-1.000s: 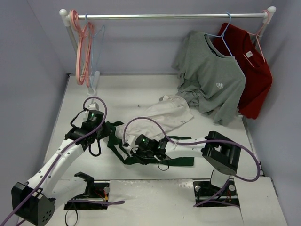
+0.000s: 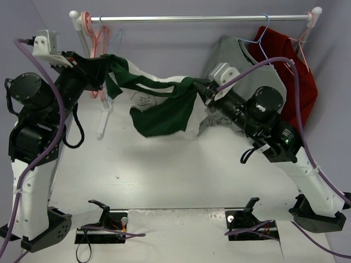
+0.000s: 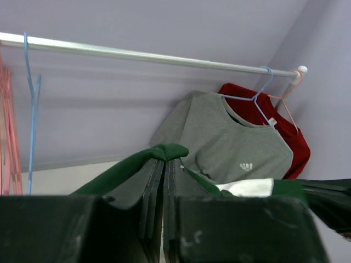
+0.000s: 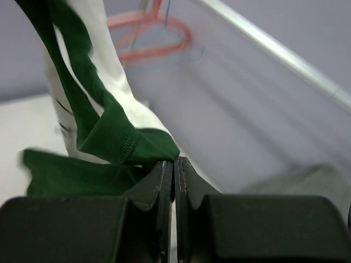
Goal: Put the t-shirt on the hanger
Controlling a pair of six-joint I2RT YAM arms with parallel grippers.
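A green and white t-shirt (image 2: 159, 118) hangs in the air between my two arms, its lower part draping over the white table. My left gripper (image 2: 107, 64) is shut on a green part at its left end; in the left wrist view green cloth (image 3: 169, 152) is pinched at the fingertips. On the other end my right gripper (image 2: 200, 87) is shut, with a green fold (image 4: 156, 145) between its tips in the right wrist view. Blue hangers (image 3: 33, 109) and pink hangers (image 2: 94, 44) hang empty at the rail's left end.
The white rail (image 2: 203, 18) spans the back. At its right hang a grey shirt (image 2: 233, 66) and a red shirt (image 2: 307, 93) on hangers. My right arm overlaps the grey shirt in the top view. The table's front half (image 2: 148, 175) is clear.
Both arms have risen and moved toward the rail, lifting the t-shirt off the table. It lay spread there about a second ago and is now stretched between the grippers.
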